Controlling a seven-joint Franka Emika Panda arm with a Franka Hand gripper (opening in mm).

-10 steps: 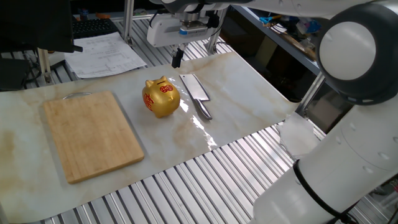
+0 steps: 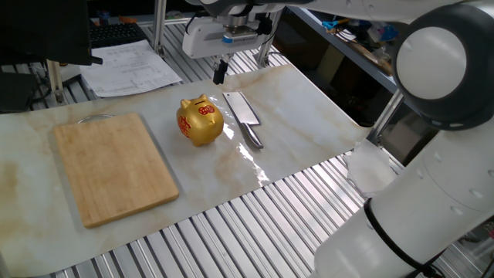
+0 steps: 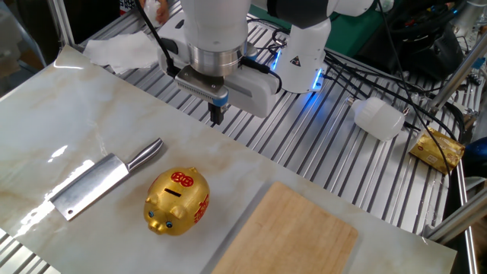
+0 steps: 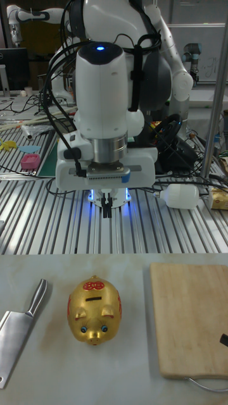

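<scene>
My gripper hangs in the air, pointing down, its two dark fingers together with nothing seen between them. It is clear of every object on the mat, also in exterior view 2, where the gripper shows side-on. A golden piggy bank with red markings stands upright on the marbled mat. To one side of it lies a cleaver, flat, with a metal handle. On the pig's other side rests a wooden cutting board, its top bare.
Slatted metal table runs along the mat's edge. A white bulb-shaped object and a gold box sit on the slats. Printed papers lie beyond the mat. Bare mat separates the pig from the board.
</scene>
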